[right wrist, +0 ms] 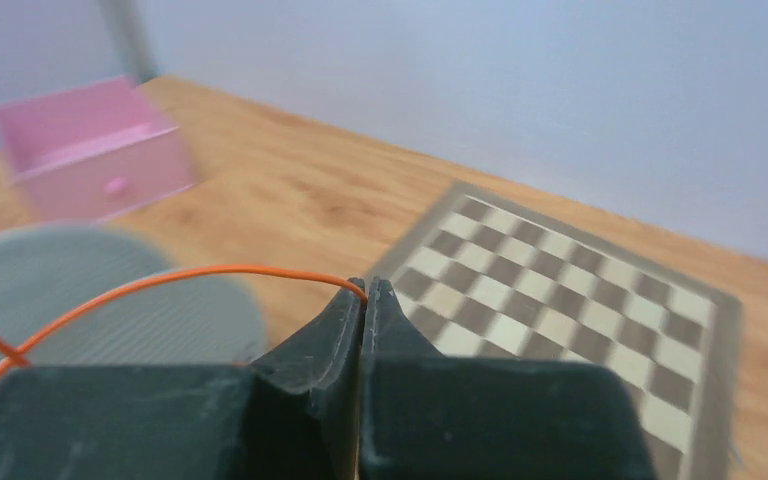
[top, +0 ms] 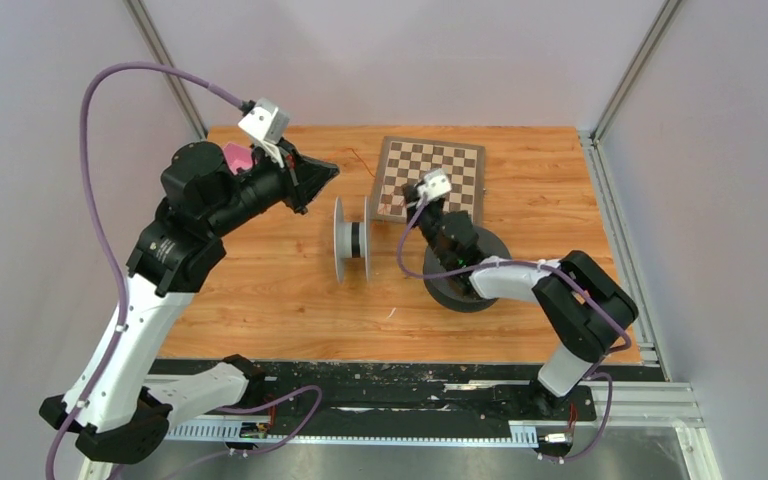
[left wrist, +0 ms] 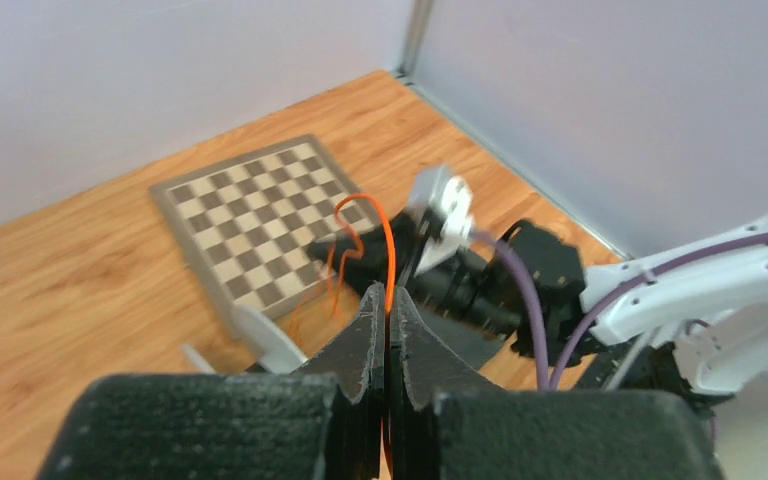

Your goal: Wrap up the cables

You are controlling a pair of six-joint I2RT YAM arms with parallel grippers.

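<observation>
A thin orange cable (left wrist: 391, 250) runs out from between the fingertips of my left gripper (top: 322, 186), which is shut on it above and left of the spool. The white spool (top: 340, 246) stands on its edge on the table, its dark hub (top: 356, 240) between two flanges. To its right, near the board's lower edge, my right gripper (top: 412, 203) is shut with the orange cable (right wrist: 250, 268) between its tips. From there the cable arcs left, across the blurred spool flange (right wrist: 110, 300). In the top view the cable is barely visible.
A checkered board (top: 430, 175) lies at the back. A pink box (top: 238, 156) is partly hidden behind my left arm. Below my right arm is a dark round base (top: 495, 245). The table's front left and right back are bare.
</observation>
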